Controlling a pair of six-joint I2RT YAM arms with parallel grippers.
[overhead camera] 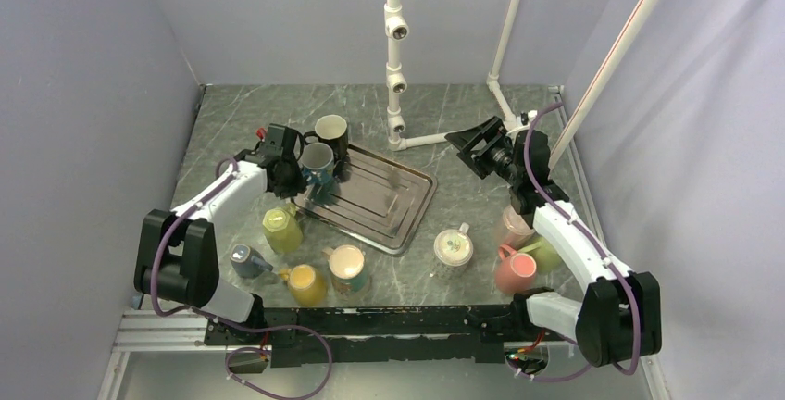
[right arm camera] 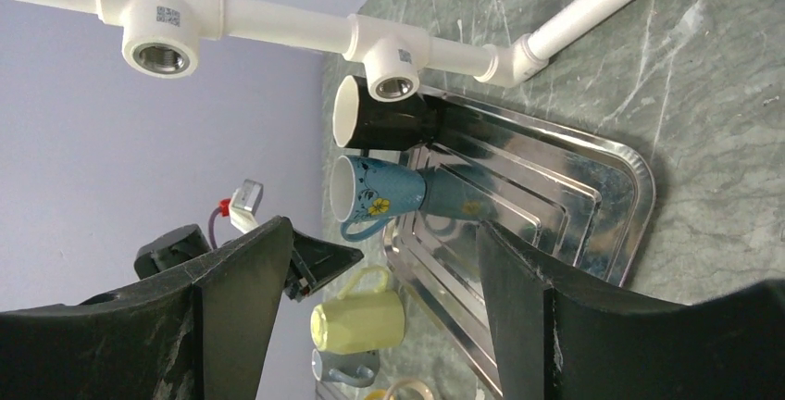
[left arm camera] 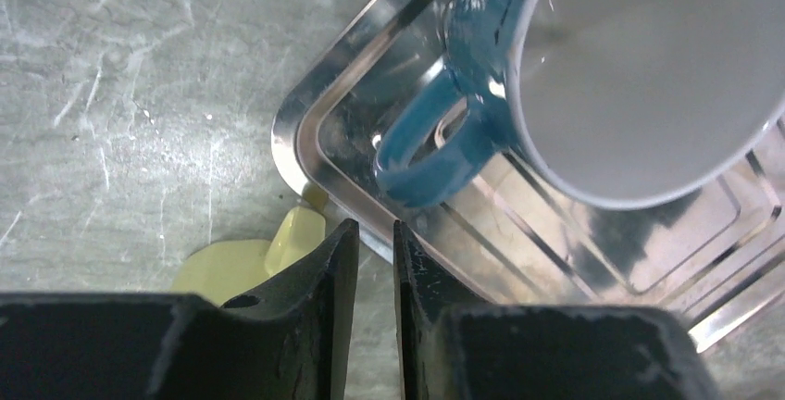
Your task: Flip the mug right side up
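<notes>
A blue mug with a yellow flower [overhead camera: 317,161] [left arm camera: 648,67] [right arm camera: 378,187] stands on the left end of the metal tray [overhead camera: 370,198], its white inside facing up in the top view, its handle toward the tray's left corner. My left gripper [overhead camera: 294,189] is just left of the mug, fingertips close together below the handle in the left wrist view, apart from it, nothing seen between them. My right gripper [overhead camera: 472,150] hangs open at the right, away from the mug, holding nothing.
A black mug [overhead camera: 330,130] is behind the blue one. Green [overhead camera: 281,231], grey [overhead camera: 248,262], yellow [overhead camera: 306,286] and several other mugs stand along the front and right. White pipes [overhead camera: 421,141] run along the back. The middle of the tray is clear.
</notes>
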